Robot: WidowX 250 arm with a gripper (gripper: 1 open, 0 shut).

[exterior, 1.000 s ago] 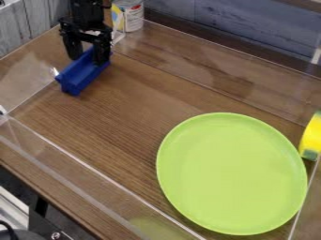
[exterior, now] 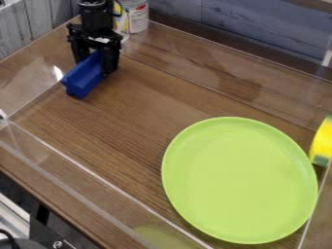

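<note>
The black gripper [exterior: 93, 44] is at the upper left of the camera view, down over a blue rectangular block [exterior: 82, 80] lying on the wooden table. Its fingers reach around the far end of the block; whether they are closed on it is too small and dark to tell. A large green plate [exterior: 239, 180] lies at the lower right.
A can [exterior: 138, 16] stands behind the gripper at the back. A yellow object [exterior: 320, 145] sits at the right edge beside the plate. The middle of the wooden table [exterior: 143, 107] is clear, with a wall along the back.
The gripper has shifted slightly lower over the far end of the blue block. The plate and other objects look unmoved.
</note>
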